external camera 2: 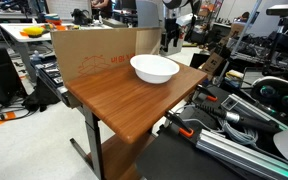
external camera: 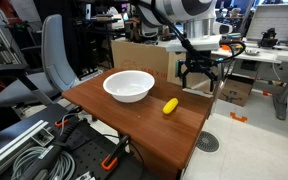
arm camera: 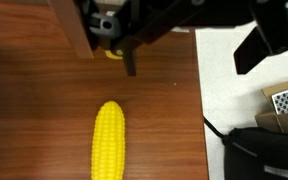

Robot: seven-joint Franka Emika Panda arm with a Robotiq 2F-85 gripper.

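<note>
A yellow corn cob [external camera: 170, 105] lies on the brown table, to the right of a white bowl [external camera: 129, 86]. The wrist view shows the cob [arm camera: 108, 142] low and left of centre, its kernels visible. My gripper [external camera: 197, 82] hangs over the far right part of the table, beyond the cob and apart from it. Its fingers [arm camera: 249, 55] stand wide apart with only table and floor visible between them. In exterior view 2 the bowl [external camera 2: 155, 68] appears empty in its visible part, and the cob does not show there.
A cardboard panel [external camera 2: 99, 52] stands along the table's back edge. Beside one finger, a second yellow patch [arm camera: 114, 54] is partly hidden, and I cannot tell what it is. The table [external camera 2: 119, 105] has free room on the bowl's other side.
</note>
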